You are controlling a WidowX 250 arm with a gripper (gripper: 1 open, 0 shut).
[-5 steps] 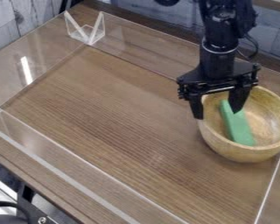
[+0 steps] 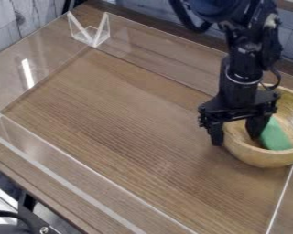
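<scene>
My black gripper (image 2: 240, 122) is lowered over the left part of a round tan bowl (image 2: 278, 154) on the wooden table at the right, its open fingers at or just inside the near-left rim. A green object (image 2: 275, 134) lies in the bowl to the right of the fingers, partly hidden by the gripper. Whether the fingers touch the bowl cannot be told.
The wooden table (image 2: 118, 128) is bare across its middle and left. A clear plastic V-shaped holder (image 2: 91, 30) stands near the back left edge. A wall runs along the back at the right.
My gripper has come down and forward into the bowl's left side, now covering part of the green object. The bowl appears shifted slightly to the right.
</scene>
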